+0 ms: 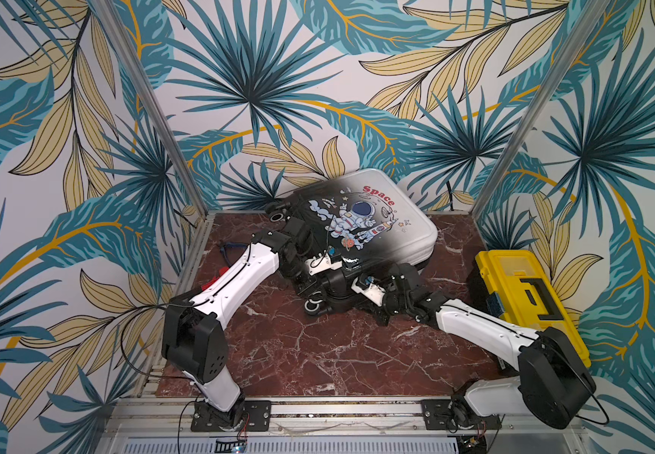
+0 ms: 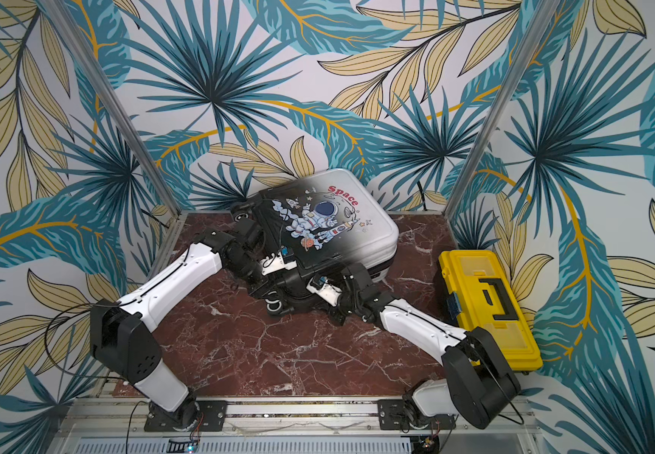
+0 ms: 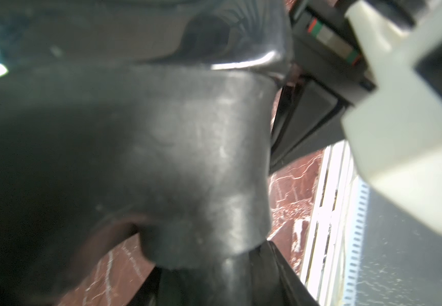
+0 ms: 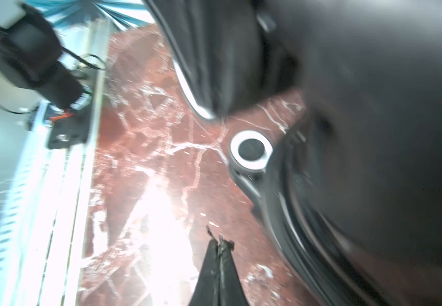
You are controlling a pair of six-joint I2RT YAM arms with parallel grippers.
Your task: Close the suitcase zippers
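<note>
The suitcase (image 1: pixel 369 227), black fading to white with an astronaut print, lies tilted at the back of the table. My left gripper (image 1: pixel 312 281) is at its front left corner near a wheel (image 1: pixel 314 305); in the left wrist view it is shut on a black part of the suitcase (image 3: pixel 170 132). My right gripper is shut, nothing seen between its fingers, low beside the suitcase's front side and close to a wheel (image 4: pixel 250 150). The zippers cannot be made out.
A yellow toolbox (image 1: pixel 531 302) stands along the right edge. A red and blue object (image 1: pixel 214 278) lies at the left, partly behind the left arm. The front of the marble table (image 1: pixel 350 363) is clear.
</note>
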